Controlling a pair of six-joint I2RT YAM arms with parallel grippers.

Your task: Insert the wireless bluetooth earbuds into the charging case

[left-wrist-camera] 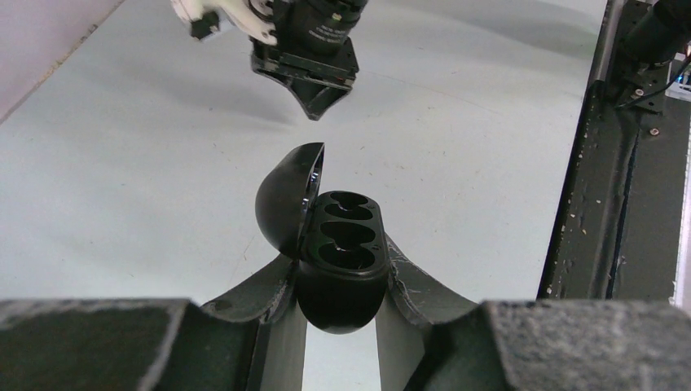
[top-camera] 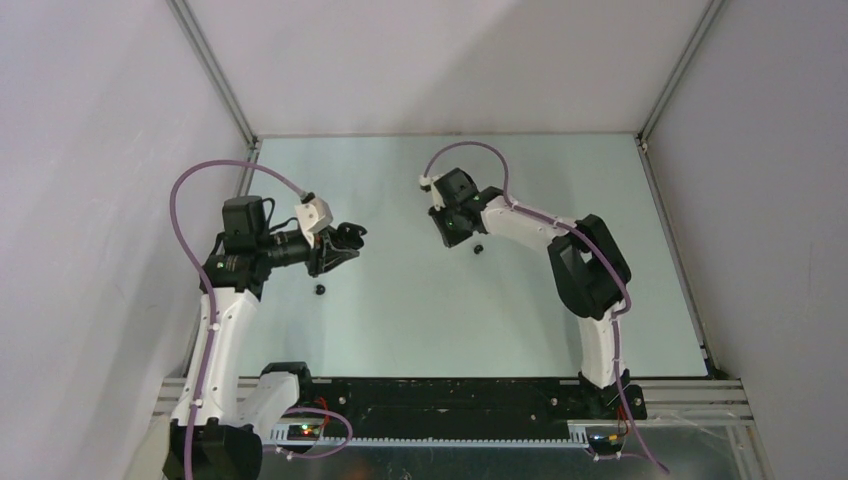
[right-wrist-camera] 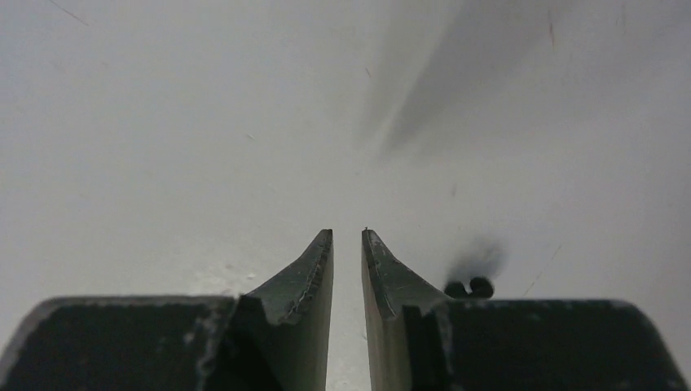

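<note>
My left gripper is shut on the black charging case [left-wrist-camera: 342, 293], held upright with lid raised and visible cavities in the left wrist view. In the top view it hangs over the left of the table. My right gripper is over the middle, fingertips a narrow gap apart, with nothing visible between them. A small black earbud [top-camera: 479, 249] lies just below it in the top view, seen partly behind the right finger in the right wrist view [right-wrist-camera: 481, 287]. Another small black earbud [top-camera: 320, 289] lies below the left gripper in the top view.
The pale table [top-camera: 420, 320] is mostly clear, with walls along the back and sides and a dark rail [top-camera: 430, 405] at the front edge. The right arm covers part of the table's right half.
</note>
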